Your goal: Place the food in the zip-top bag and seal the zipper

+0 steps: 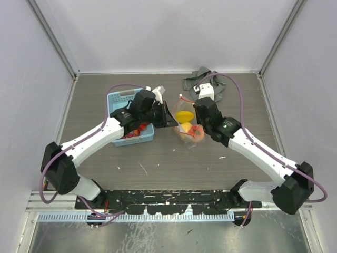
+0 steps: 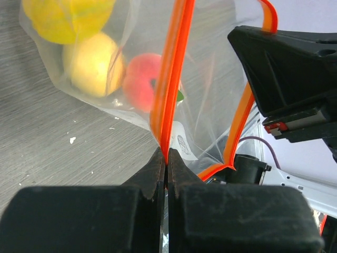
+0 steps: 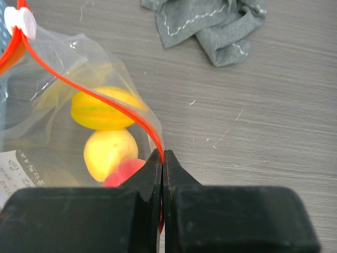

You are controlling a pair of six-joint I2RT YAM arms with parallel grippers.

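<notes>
A clear zip bag [image 1: 189, 134] with an orange zipper stands between the grippers, holding a yellow oblong fruit [image 3: 104, 109], a round yellow fruit [image 3: 109, 150] and a red fruit [image 2: 142, 79]. My left gripper is shut on the bag's zipper edge at the near side. My right gripper is shut on the opposite part of the zipper edge. A white slider [image 3: 21, 22] sits at the zipper's end.
A blue basket [image 1: 121, 97] with red items is at the left. A grey cloth [image 1: 216, 87] lies at the back right. The front table is clear.
</notes>
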